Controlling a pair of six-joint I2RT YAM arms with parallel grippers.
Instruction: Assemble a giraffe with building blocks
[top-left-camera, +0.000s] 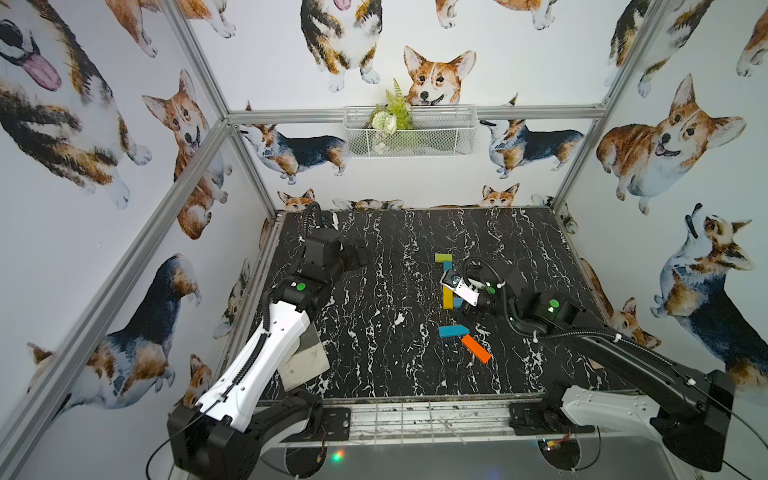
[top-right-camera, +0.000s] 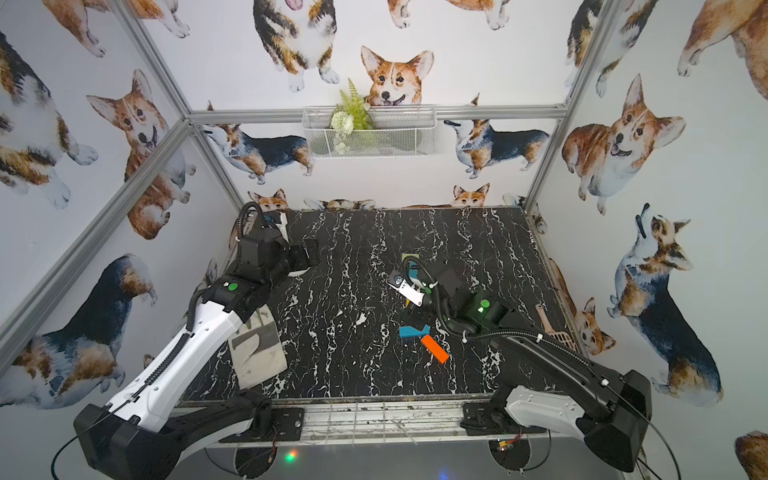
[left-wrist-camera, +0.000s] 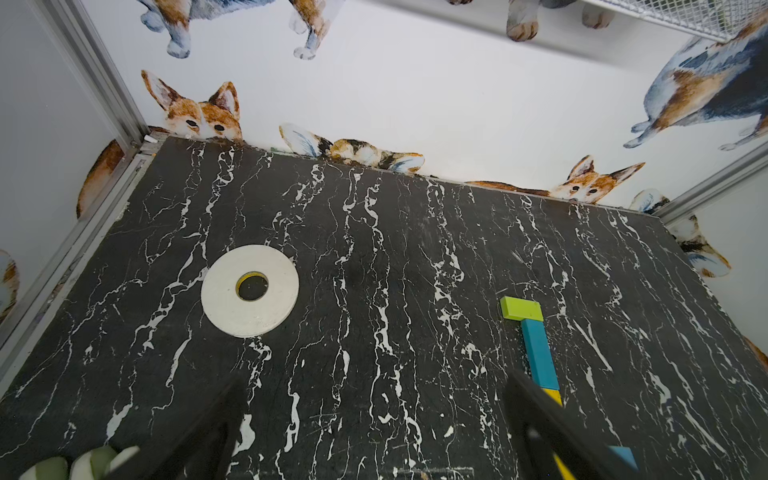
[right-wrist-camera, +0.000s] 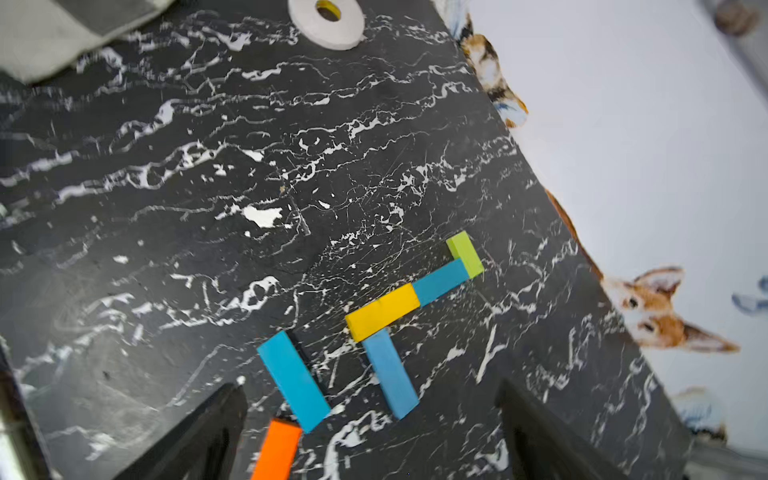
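Note:
On the dark tabletop, a blue block (right-wrist-camera: 441, 282) and a yellow block (right-wrist-camera: 383, 313) lie end to end, with a green block crosswise at the blue one's far end. Another blue block (right-wrist-camera: 389, 373) meets the yellow one's side near its lower end. Apart from these lie a third blue block (right-wrist-camera: 293, 381) and an orange block (right-wrist-camera: 277, 451), with their ends close together. My right gripper is raised above the blocks, open and empty. Far to the left, my left gripper is open over the table, nothing between its fingers.
A white tape roll (left-wrist-camera: 250, 290) lies at the back left. A pale cloth (top-right-camera: 258, 349) is under the left arm, and a wooden slotted tool (top-right-camera: 555, 329) rests at the right edge. The table's middle has blocks on it.

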